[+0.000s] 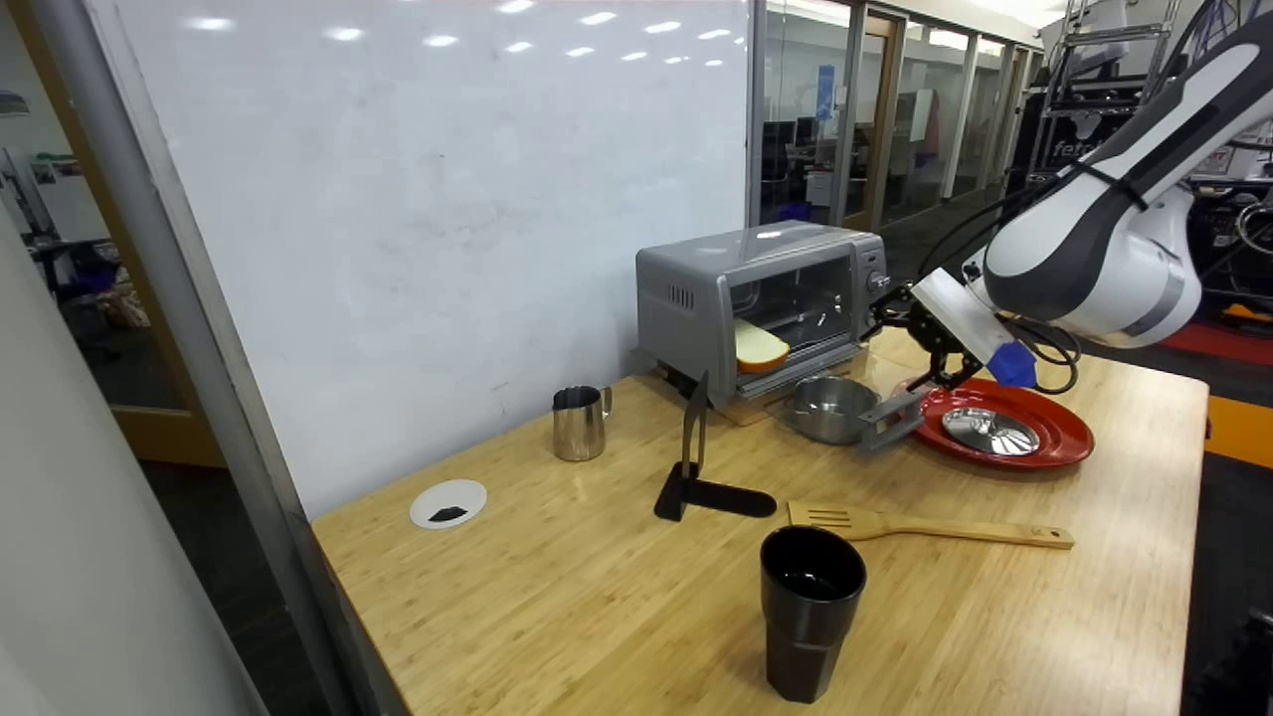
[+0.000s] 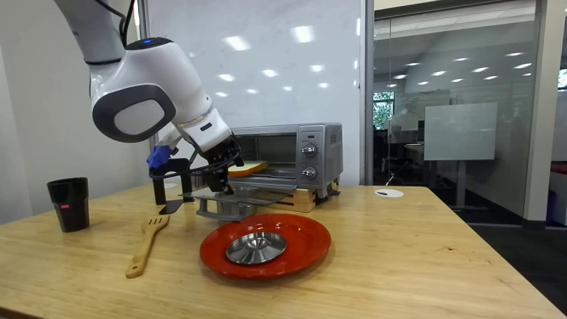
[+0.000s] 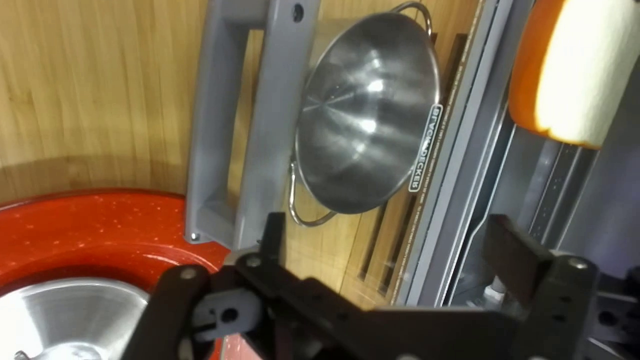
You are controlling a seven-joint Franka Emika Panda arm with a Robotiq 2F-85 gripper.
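My gripper is open and empty, tilted above the lowered glass door of the grey toaster oven [image 1: 764,268]. One finger stands near the end of the door handle [image 3: 267,120]; the other overlaps the oven opening in the wrist view. A bread slice [image 3: 576,72] with an orange-brown crust lies in the oven, its edge at the opening. Through the door glass shows a steel bowl [image 3: 366,120] with wire handles, on the table below. A red plate [image 2: 313,242] carrying a round steel lid [image 2: 256,247] sits in front of the oven.
A wooden slotted spatula [image 1: 955,529], a black cup [image 1: 809,621], a black metal stand [image 1: 728,497] and a steel pitcher [image 1: 579,426] occupy the table. The whiteboard [image 1: 454,215] rises behind. In exterior view 2, the table's right side is clear.
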